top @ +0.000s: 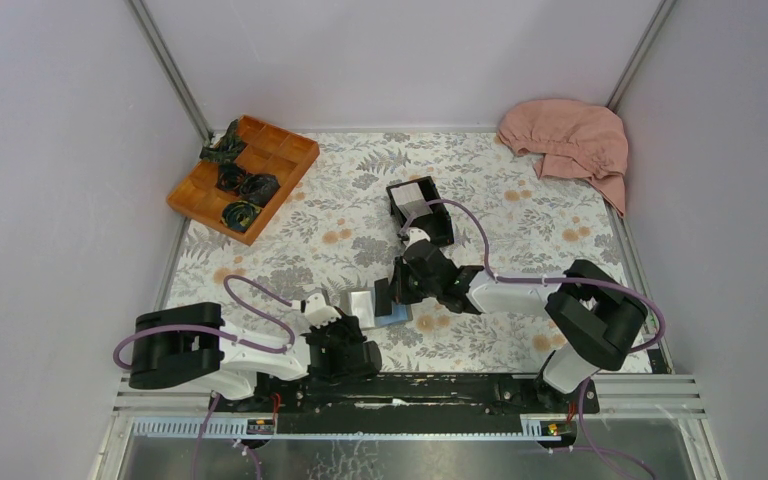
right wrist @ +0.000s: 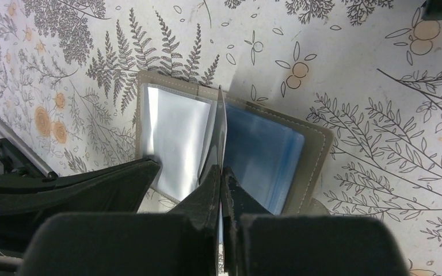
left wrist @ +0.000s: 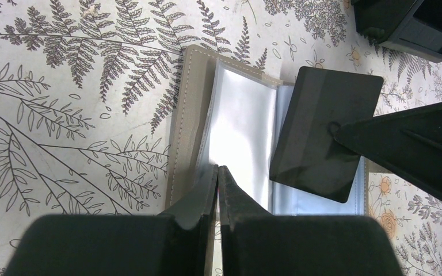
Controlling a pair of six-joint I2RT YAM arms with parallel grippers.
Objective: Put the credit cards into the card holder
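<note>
The open card holder [left wrist: 175, 132] lies on the table, with a white sleeve [left wrist: 244, 126] on one side and a blue one [right wrist: 259, 144] on the other. A black card is pinched by my right gripper; in the right wrist view its thin edge rises from between the fingers. The card stands over the blue side near the fold; whether its lower edge is inside a sleeve I cannot tell. My left gripper is at the white sleeve, its fingertips very close together; whether they grip the sleeve does not show.
Behind the holder stands a black box [top: 435, 230] with a white item [top: 409, 200] in it. An orange tray [top: 285, 150] with dark coiled cables is at the back left, a pink cloth [top: 570, 140] at the back right. The table's right side has my right arm reaching across it.
</note>
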